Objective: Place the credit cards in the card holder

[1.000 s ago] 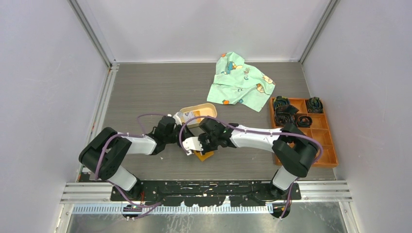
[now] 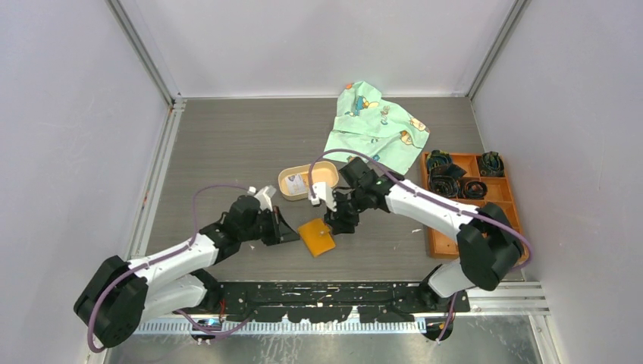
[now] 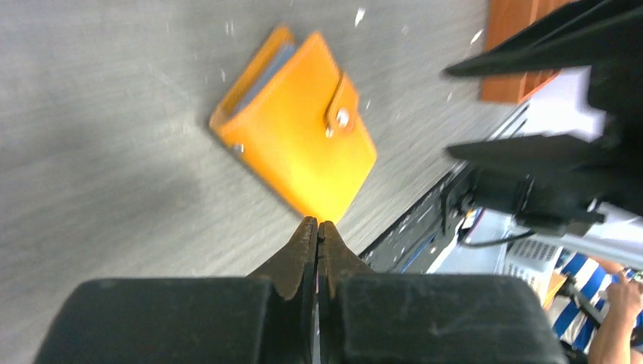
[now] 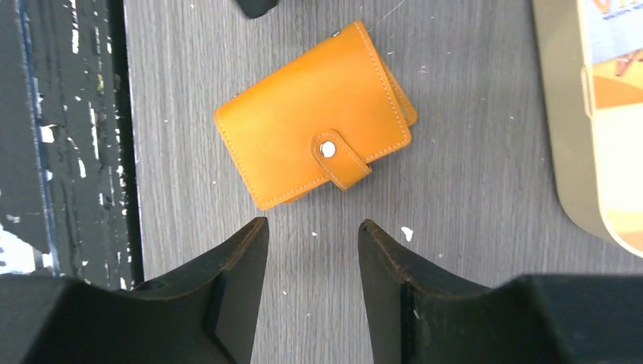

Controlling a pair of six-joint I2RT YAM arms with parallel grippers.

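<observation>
An orange card holder (image 2: 316,237) lies flat on the table between my two grippers, its snap strap (image 4: 340,159) facing up. In the left wrist view a bluish card edge (image 3: 267,74) shows in the holder's (image 3: 311,129) gap. My left gripper is shut just off the holder, nothing visible between its fingers. My right gripper stands open and empty over bare table, beside the strap side of the holder. Behind them sits a cream tray (image 2: 291,197) with a pale printed card (image 2: 296,184) inside; the right arm passes near it.
A green patterned cloth (image 2: 379,129) lies at the back. On the right stands an orange compartment box (image 2: 497,216) holding rolled black straps (image 2: 447,176). Table room is free at the left and back left.
My right gripper has lifted away from the holder to the right, uncovering it. The left gripper has drawn back leftward and toward the front. The holder stays at about the same spot.
</observation>
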